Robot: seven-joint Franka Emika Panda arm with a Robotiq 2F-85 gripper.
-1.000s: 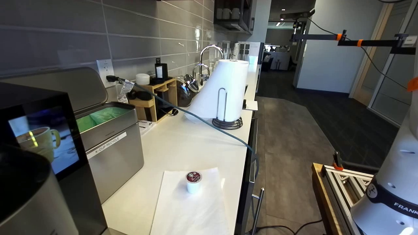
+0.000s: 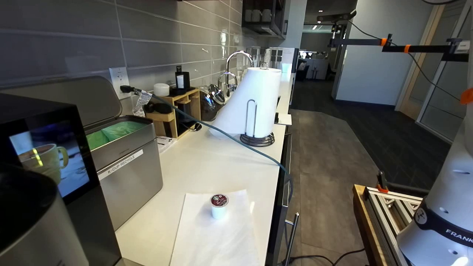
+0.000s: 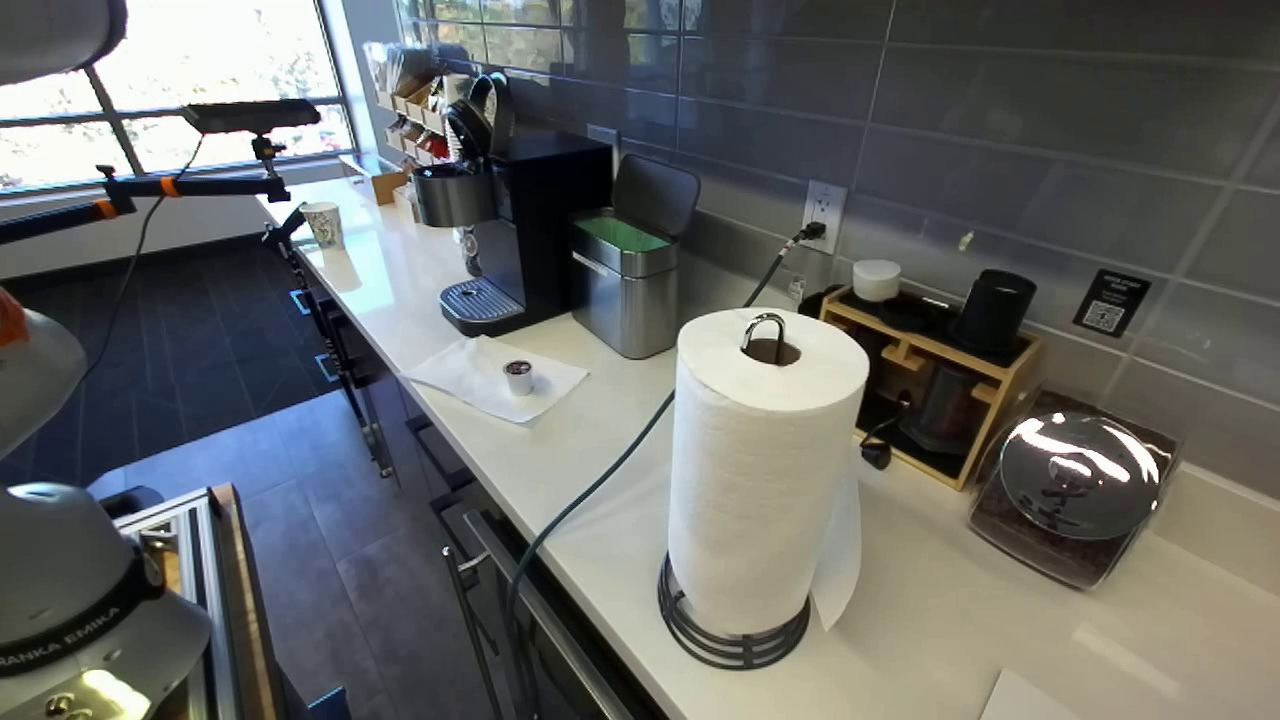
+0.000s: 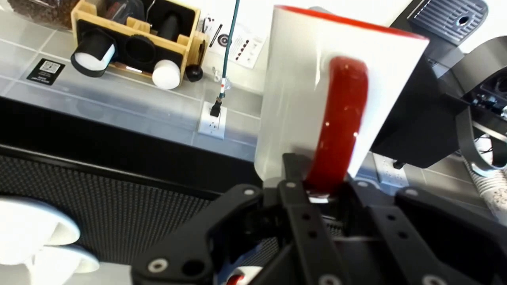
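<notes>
In the wrist view a white mug (image 4: 294, 80) with a red rim is held by its red handle (image 4: 345, 99). My gripper is shut on the lower part of that handle, one dark finger on each side. The rim points to the side of the picture where the counter shows, away from my fingers. In neither exterior view do my gripper or this mug appear. A small coffee pod (image 2: 218, 206) with a dark lid stands upright on a white paper towel (image 2: 199, 239).
The coffee maker (image 3: 516, 228) stands beside the grey recycle bin (image 3: 630, 288), its lid up. A paper towel roll (image 3: 768, 492) and a stretched cable (image 3: 600, 480) cross the counter area. Below in the wrist view are a dark shelf (image 4: 119, 209) and white mugs (image 4: 33, 228).
</notes>
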